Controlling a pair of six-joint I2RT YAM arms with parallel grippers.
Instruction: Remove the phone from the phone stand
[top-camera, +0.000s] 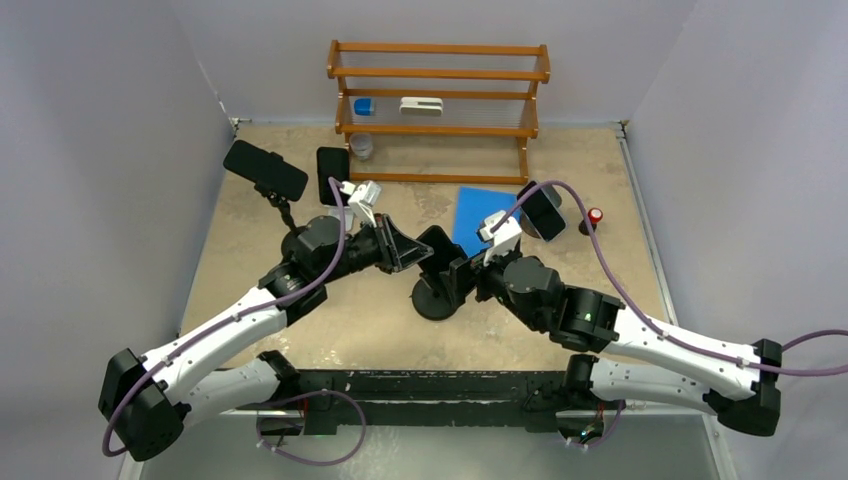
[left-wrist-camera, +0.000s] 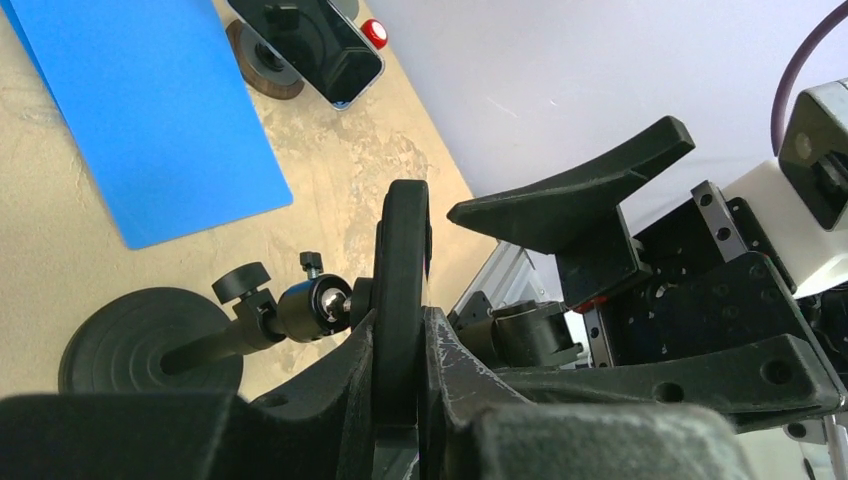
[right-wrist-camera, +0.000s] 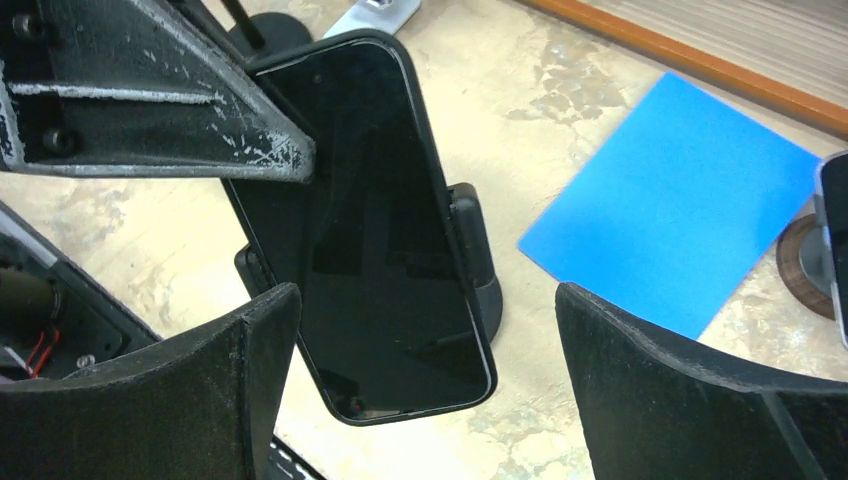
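Observation:
A black phone sits tilted on a black phone stand whose round base (top-camera: 433, 305) is at the table's centre; its ball-joint arm (left-wrist-camera: 305, 310) shows in the left wrist view. My left gripper (top-camera: 420, 255) is shut on the phone's upper end, seen edge-on (left-wrist-camera: 400, 250) in the left wrist view. My right gripper is open, its fingers spread either side of the phone's lower part, apart from it on the right.
A blue mat (right-wrist-camera: 670, 200) lies behind the stand. Other phones on stands (top-camera: 265, 170) (top-camera: 540, 210) stand left and right. A wooden rack (top-camera: 437, 130) is at the back, a red-topped object (top-camera: 594, 215) at right.

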